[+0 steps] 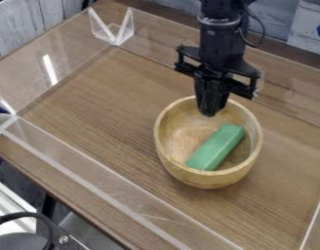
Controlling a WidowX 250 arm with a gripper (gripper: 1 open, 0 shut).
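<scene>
My gripper point(210, 104) hangs over the back part of a round wooden bowl point(171, 146), its dark fingers shut with nothing visible between them. A green block point(217, 148) lies slanted inside the bowl at the right, in front of the gripper and apart from it.
The wooden table point(78, 107) is clear to the left and front of the bowl. A clear angular object point(112, 24) stands at the back left. A black cable lies at the lower left corner.
</scene>
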